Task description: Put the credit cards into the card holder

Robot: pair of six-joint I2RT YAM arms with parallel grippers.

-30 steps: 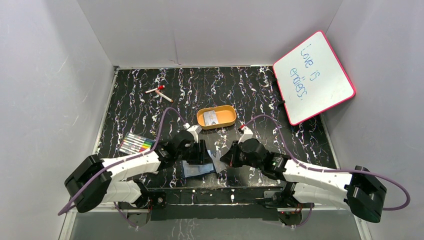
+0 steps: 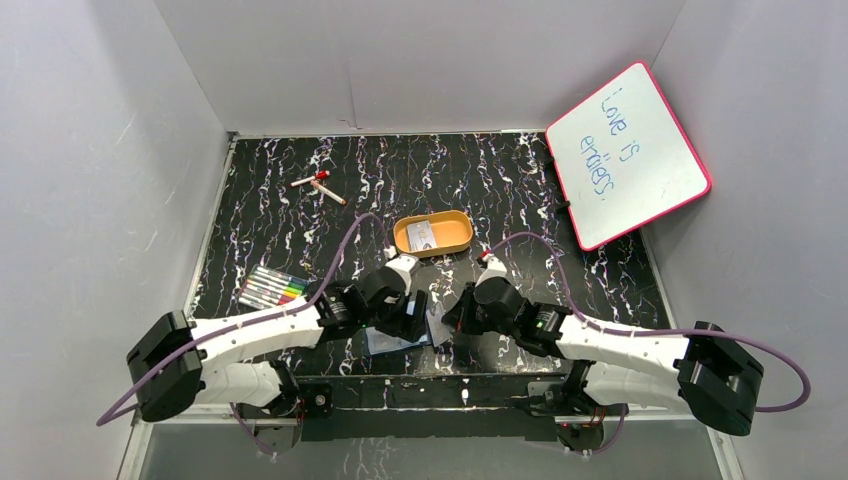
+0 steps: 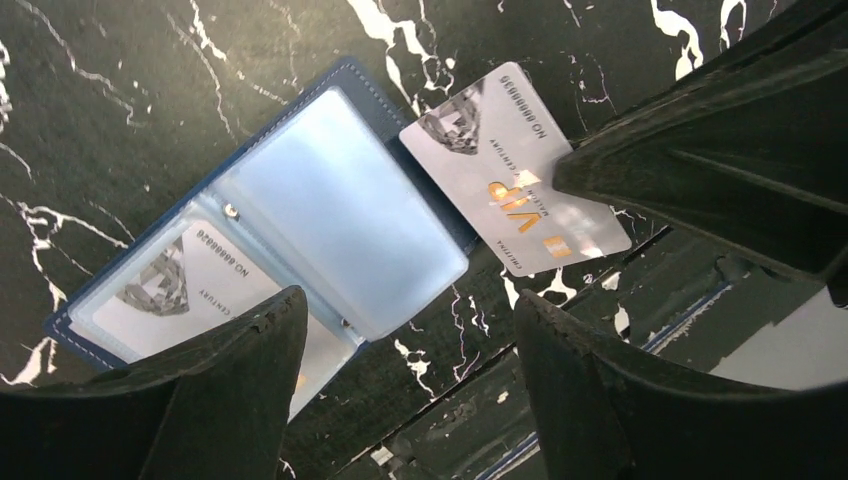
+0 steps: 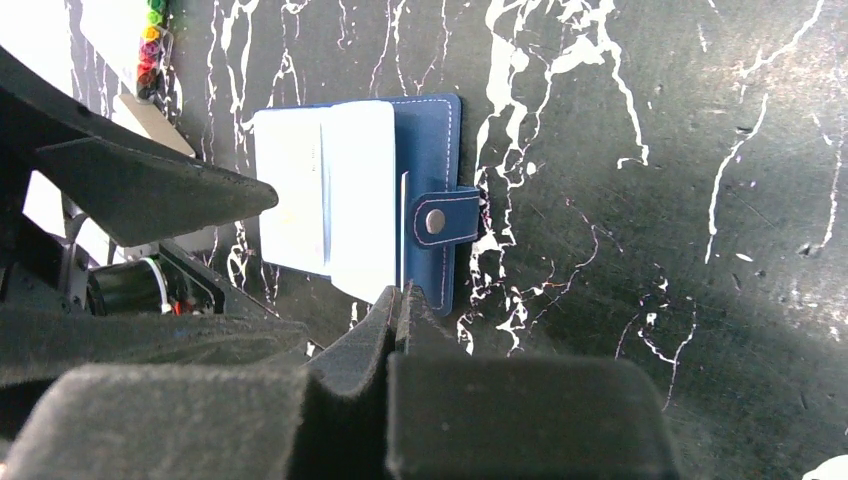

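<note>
The blue card holder lies unfolded on the table, with clear sleeves. One card shows in its left sleeve; the white-looking right sleeve shows no card print. My right gripper is shut on a silver credit card, seen edge-on in the right wrist view. That card stands beside the right sleeve's outer edge, over the holder's blue border; I cannot tell whether it touches the sleeve. Above the holder, my left gripper is open, its fingers apart with nothing gripped.
An orange tray behind the arms contains another card. Markers lie at the left, with two loose ones farther back. A whiteboard leans at the back right. The two grippers are very close together.
My left gripper has moved slightly right over the holder, toward the held card. My right gripper and its card have stayed nearly in place.
</note>
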